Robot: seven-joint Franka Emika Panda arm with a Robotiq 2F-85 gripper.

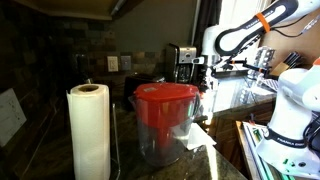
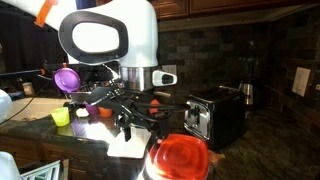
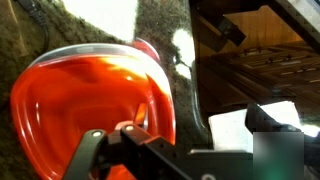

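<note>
My gripper (image 2: 128, 122) hangs open above the counter, with no object visible between its fingers. In exterior view 2 it is close to a clear container with a red lid (image 2: 180, 158). That container (image 1: 166, 118) stands upright on the counter in exterior view 1, and the gripper (image 1: 208, 84) shows small behind its right side. From the wrist, the red lid (image 3: 82, 105) fills the left of the view, and a white sheet (image 3: 232, 130), cloth or paper, lies at the right, partly covered by gripper parts. Contact with the lid cannot be told.
A paper towel roll (image 1: 90, 132) stands left of the container. Beyond them is a black toaster (image 2: 215, 117) near the wall. A purple cup (image 2: 67, 79) and a yellow-green cup (image 2: 62, 116) are at the far left. Drawers lie below the counter edge.
</note>
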